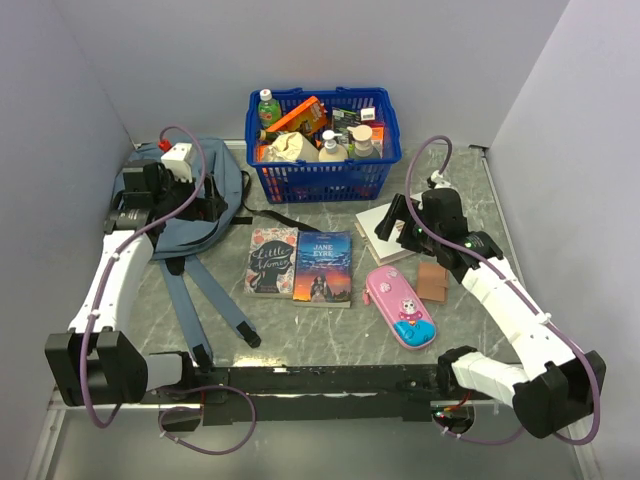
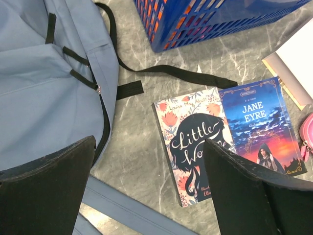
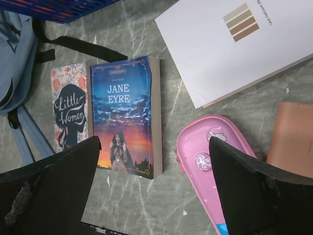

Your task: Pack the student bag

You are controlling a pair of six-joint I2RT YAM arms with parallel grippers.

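Observation:
A grey-blue backpack (image 1: 190,234) lies at the left, straps toward the front, with my open left gripper (image 1: 208,208) above it, empty. Little Women (image 1: 270,262) and Jane Eyre (image 1: 322,268) lie side by side in the middle. To their right are a white book (image 3: 234,54), a pink pencil case (image 1: 400,306) and a brown wallet-like item (image 3: 290,138), partly out of frame in the right wrist view. My right gripper (image 1: 392,222) is open and empty over the white book's area.
A blue basket (image 1: 322,182) full of bottles, boxes and packets stands at the back centre. Bare floor (image 1: 300,340) shows in front of the books. Walls bound both sides and the back.

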